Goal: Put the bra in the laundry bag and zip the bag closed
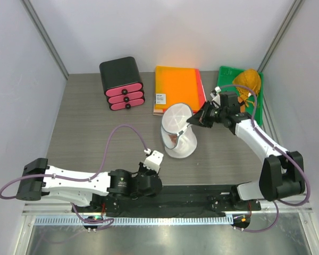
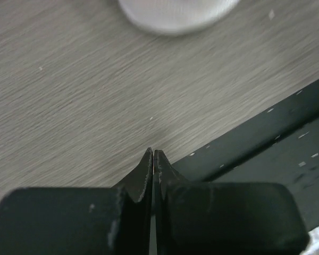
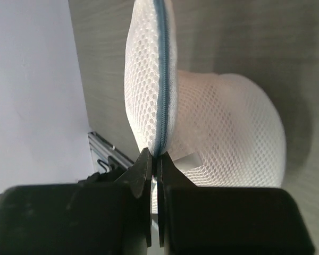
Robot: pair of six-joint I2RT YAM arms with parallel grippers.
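Observation:
The white mesh laundry bag (image 1: 182, 144) stands at mid-table, its upper part raised and blue-grey trim around its edge. Through its front shows a small peach-brown patch, perhaps the bra (image 1: 173, 138); most of that is hidden. My right gripper is shut on the bag's edge, at the end of the blue-grey zip strip (image 3: 163, 79). Whether the zip is closed I cannot tell. Over the front of the table, my left gripper is shut, apart from the bag, and nothing shows between its fingertips.
Behind the bag lie orange and red folders (image 1: 176, 87). A black box with pink drawers (image 1: 122, 79) stands at the back left. The green tray (image 1: 227, 74) at the back right holds a yellow pouch (image 1: 248, 81). The table's left half is clear but for the black box.

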